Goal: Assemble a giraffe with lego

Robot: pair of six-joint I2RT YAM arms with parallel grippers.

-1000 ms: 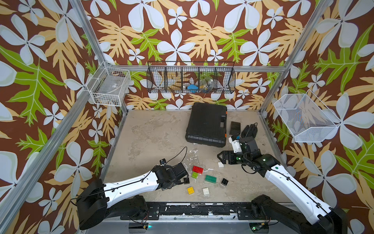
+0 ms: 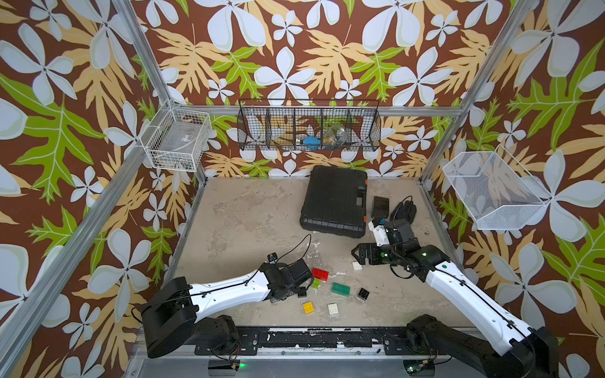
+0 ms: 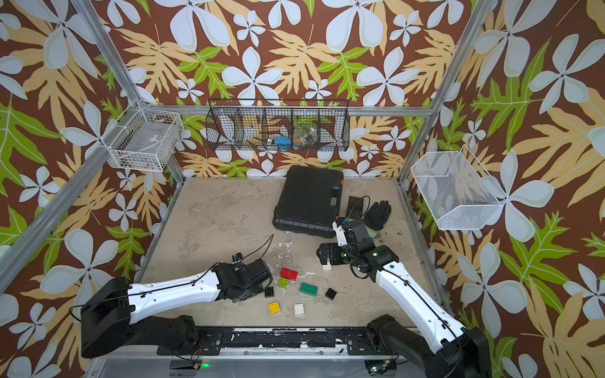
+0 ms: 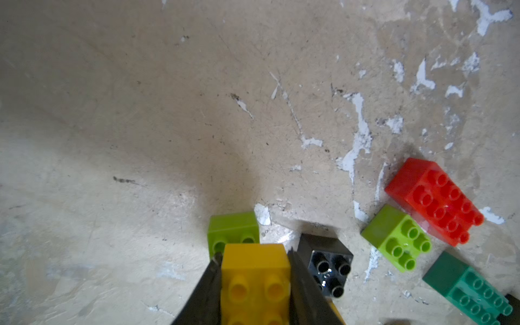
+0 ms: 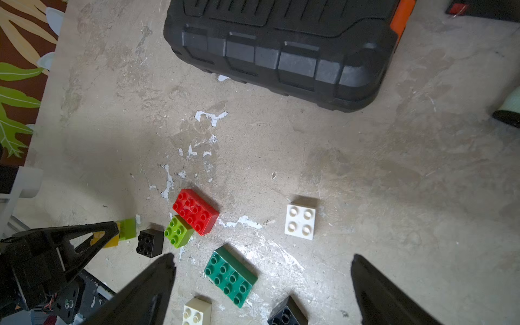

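My left gripper has its fingers against both sides of a yellow brick point(image 4: 255, 295). A lime brick point(image 4: 234, 227) lines up beyond it, partly covered; whether the two are joined cannot be told. To the right stand a black brick point(image 4: 327, 260), a second lime brick point(image 4: 391, 233), a red brick point(image 4: 428, 197) and a dark green brick point(image 4: 463, 289). My right gripper is open above the table, fingers wide apart and empty. A white brick point(image 5: 300, 221) lies just past them.
A second yellow brick point(image 2: 308, 307), another white brick point(image 2: 333, 308) and another black brick point(image 2: 363, 293) lie near the front. The black case point(image 2: 334, 201) occupies the back. Left-rear table space is clear.
My left arm has shifted a little to the right and away from the front edge. The right arm and the loose bricks look practically unmoved.
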